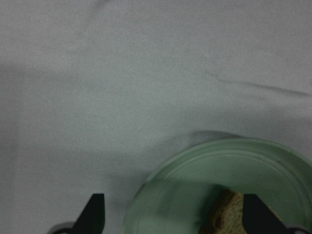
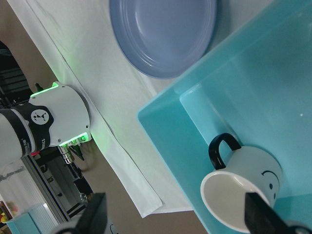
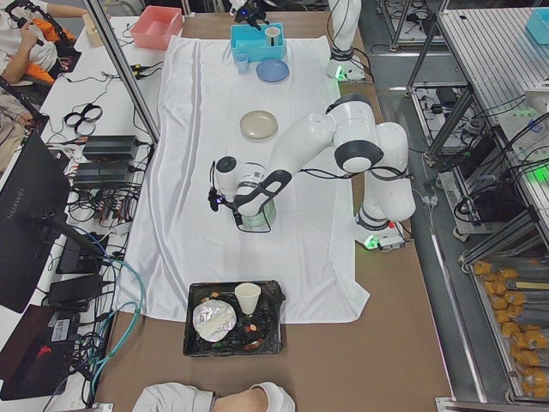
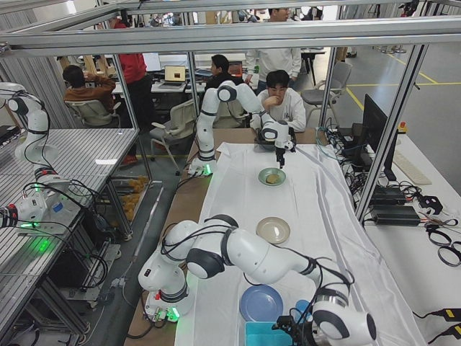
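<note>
A green plate [image 1: 175, 195] with a piece of bread [image 1: 224, 214] on it lies on the white cloth; in the camera right view the bread [image 4: 272, 179] shows on the plate. My left gripper hangs open over the plate's near side, one finger above the cloth, the other over the bread. My right gripper is open above the far end of the table, over the edge of a blue bin [image 2: 161, 131] that holds a white mug [image 2: 234, 195] with a black handle.
A beige plate [image 3: 258, 124] and a blue plate [image 2: 161, 34] lie on the cloth, with a blue cup [image 3: 242, 63] near the bin. A black tray [image 3: 198, 339] with a foil-covered item and a white cup stands at the near end.
</note>
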